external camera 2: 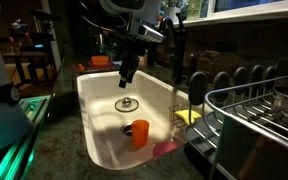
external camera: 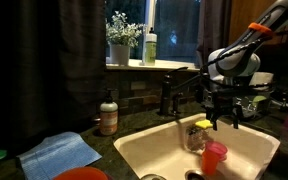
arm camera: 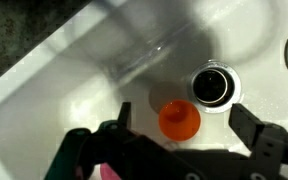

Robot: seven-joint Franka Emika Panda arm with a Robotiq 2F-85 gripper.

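An orange cup (external camera 2: pixel 140 134) stands upright in the white sink (external camera 2: pixel 96 125), beside the drain opening (arm camera: pixel 214 86). My gripper (external camera: pixel 224 123) is open above the basin, and nothing sits between its fingers. From the wrist view, the cup's round mouth (arm camera: pixel 179 120) appears between the two spread fingers, some way below them. A pink item (external camera: pixel 216 147) lies in the sink close to the cup; only its edge (arm camera: pixel 108 172) shows from the wrist.
A yellow sponge (external camera 2: pixel 188 115) rests at the sink's edge. A round metal lid (external camera 2: pixel 127 104) lies on the basin floor. Alongside the sink stands a wire dish rack (external camera 2: pixel 249 105). A blue cloth (external camera: pixel 59 157), a red bowl (external camera: pixel 81 173) and a soap bottle (external camera: pixel 108 116) occupy the counter.
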